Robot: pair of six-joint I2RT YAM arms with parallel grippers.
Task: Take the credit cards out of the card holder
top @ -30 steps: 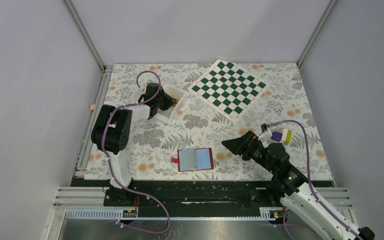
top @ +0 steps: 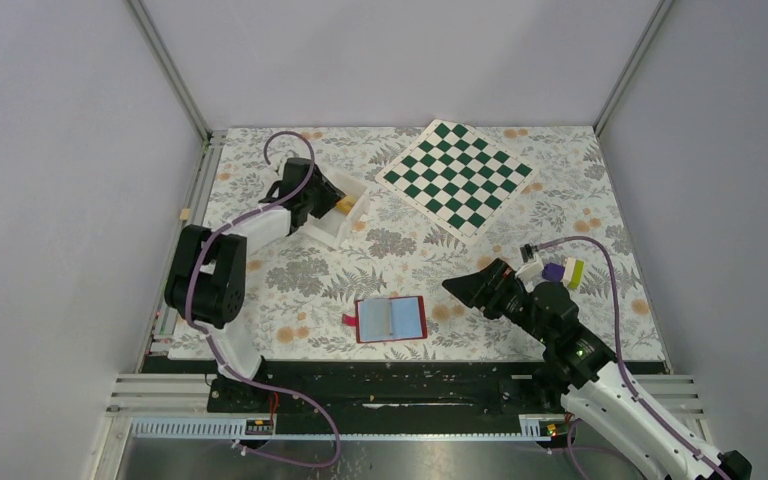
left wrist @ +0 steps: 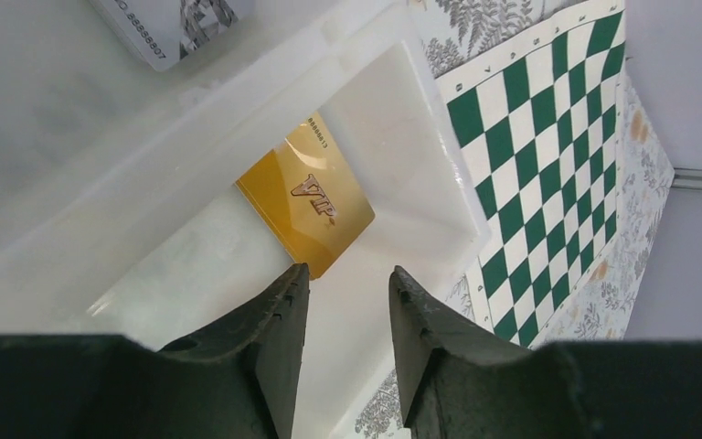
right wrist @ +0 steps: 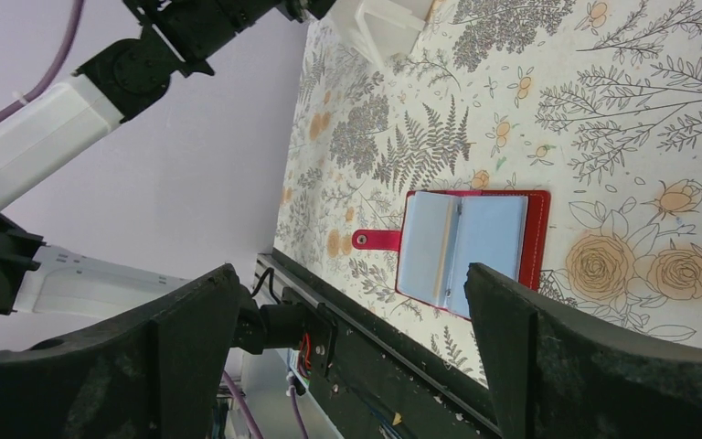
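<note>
The red card holder [top: 422, 318] lies spread flat near the table's front edge, its pale blue sleeves [right wrist: 491, 236] facing up and a strap out to the left. No card shows in those sleeves. A gold VIP card [left wrist: 315, 203] rests in the white box [left wrist: 452, 174] at the back left, and a silver card [left wrist: 160, 26] lies beyond the box's inner wall. Above the box my left gripper is open, its fingers apart and empty. My right gripper hangs open over the table, right of the holder in the top view, holding nothing.
A green and white checkered mat [top: 458, 178] covers the back middle. Purple and yellow-green blocks [top: 574, 272] sit beside the right arm. Between box and holder the patterned table is clear.
My left arm has drawn back slightly to the left and up off the box, leaving the gold card in plainer sight. The right arm and the holder have stayed still.
</note>
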